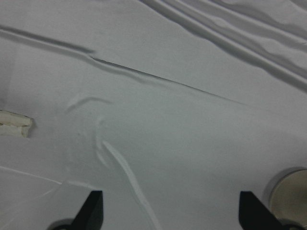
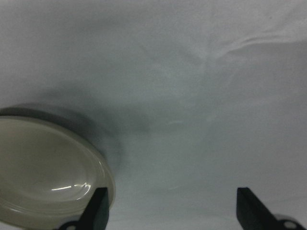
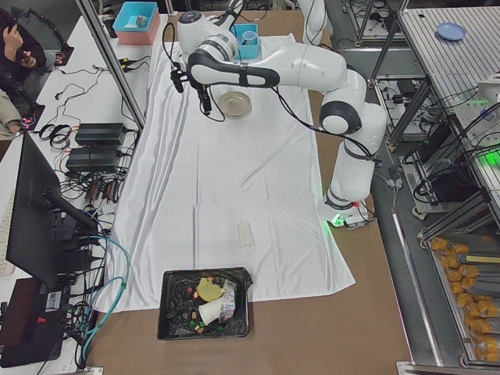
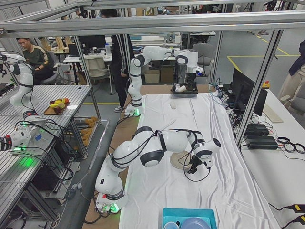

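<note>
A shallow beige plate (image 3: 234, 104) lies on the white cloth, also at the lower right of the left wrist view (image 1: 292, 196) and near in the right wrist view (image 2: 45, 165). My left gripper is raised over the cloth, open and empty. My right gripper is open and empty just above the plate's edge, its fingers apart over plate and cloth. A small pale strip (image 3: 245, 233) lies on the cloth, at the left of the left wrist view.
A black-lined tray (image 3: 168, 320) of scraps and cups stands at the cloth's near end in the camera left view. A blue bin (image 4: 188, 212) with dishes stands at the other end. Monitor (image 3: 35, 219) and cables line one side. The cloth's middle is clear.
</note>
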